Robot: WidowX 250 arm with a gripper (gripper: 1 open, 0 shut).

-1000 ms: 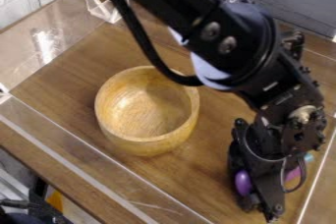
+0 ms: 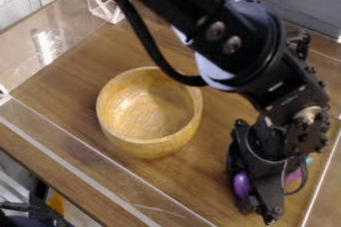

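My black gripper (image 2: 264,181) is low at the lower right of the camera view, shut on a small purple object (image 2: 241,183) that shows between its fingers. A pink item with a light blue bit (image 2: 298,171) is partly visible behind the gripper, mostly hidden by it. A round wooden bowl (image 2: 142,121) sits on the table to the left of the gripper, with nothing visible inside.
The wooden table (image 2: 74,92) has free room left of the bowl and in front of it. A clear plastic edge runs along the left side, and a grey wall stands at the back right.
The gripper and arm have shifted very slightly to the left, with the purple object moving along. The bowl is unchanged.
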